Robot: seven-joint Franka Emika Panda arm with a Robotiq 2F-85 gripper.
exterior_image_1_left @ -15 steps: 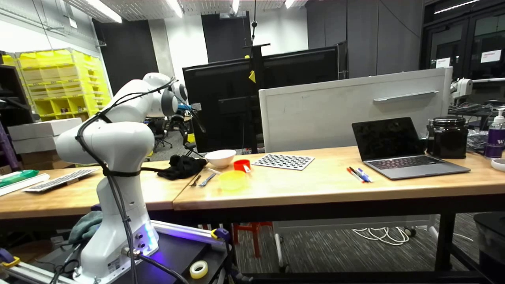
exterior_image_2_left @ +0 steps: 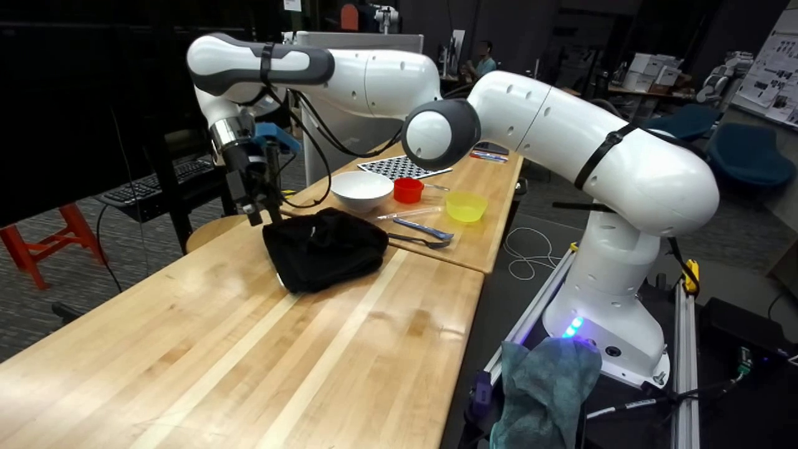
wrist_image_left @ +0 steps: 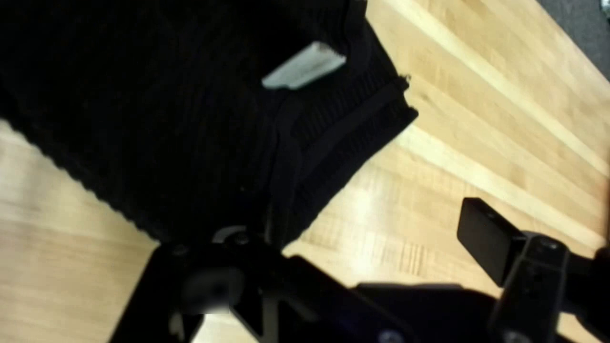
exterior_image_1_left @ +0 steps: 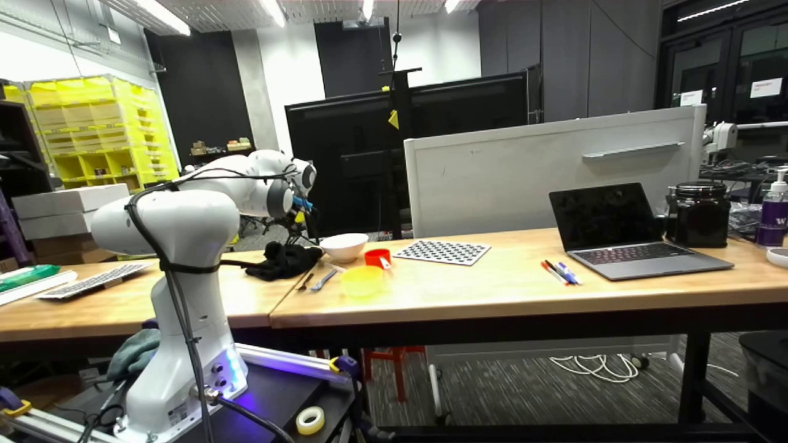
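Observation:
A black knitted cloth (exterior_image_2_left: 325, 243) lies in a crumpled heap on the wooden table. It fills much of the upper left of the wrist view, where the same cloth (wrist_image_left: 143, 114) shows a ribbed edge and a pale tag (wrist_image_left: 306, 65). My gripper (exterior_image_2_left: 264, 216) hangs just above the cloth's far edge, pointing down. Seen from the wrist, the gripper stands open, its fingers wide apart. One finger overlaps the cloth's border in that view; whether it touches is unclear. Beside the other finger (wrist_image_left: 486, 240) is bare table.
Close to the cloth are a white bowl (exterior_image_2_left: 362, 191), a red cup (exterior_image_2_left: 408, 190), a yellow bowl (exterior_image_2_left: 466, 206), a blue-handled utensil (exterior_image_2_left: 423, 228) and a dark fork (exterior_image_2_left: 419, 240). A checkered board (exterior_image_1_left: 443, 251) lies beyond. The near table (exterior_image_2_left: 224, 359) is clear.
The arm has reached farther out and come down, bringing the gripper lower, near the cloth. The cloth and the tableware look unmoved.

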